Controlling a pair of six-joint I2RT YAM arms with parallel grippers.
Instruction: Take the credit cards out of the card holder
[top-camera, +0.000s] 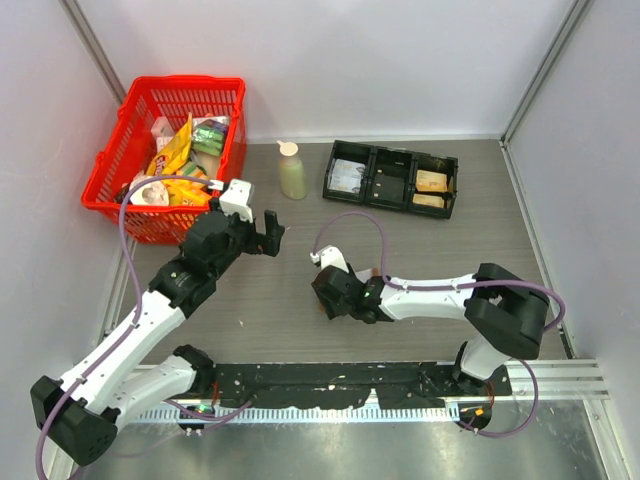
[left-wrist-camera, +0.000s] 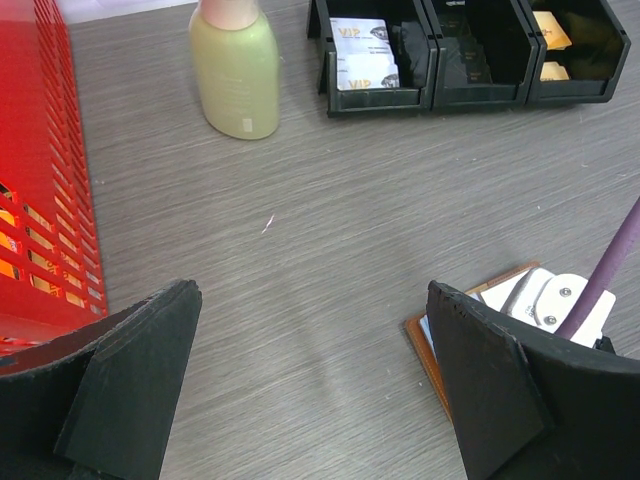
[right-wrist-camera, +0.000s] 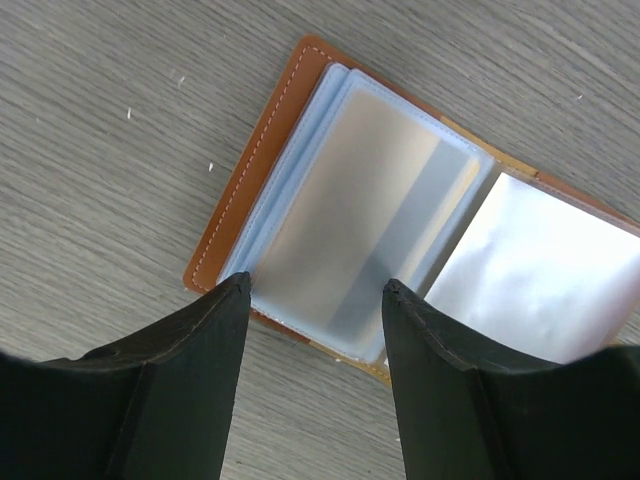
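The open tan leather card holder lies on the table, with translucent blue-edged sleeves on one side and a white insert on the other. My right gripper is open right over the sleeves, one fingertip at their left edge. In the top view it hides most of the holder. My left gripper hangs open and empty over the table left of the holder.
A red basket of packets stands back left. A bottle and a black three-compartment tray stand at the back. The middle table is clear.
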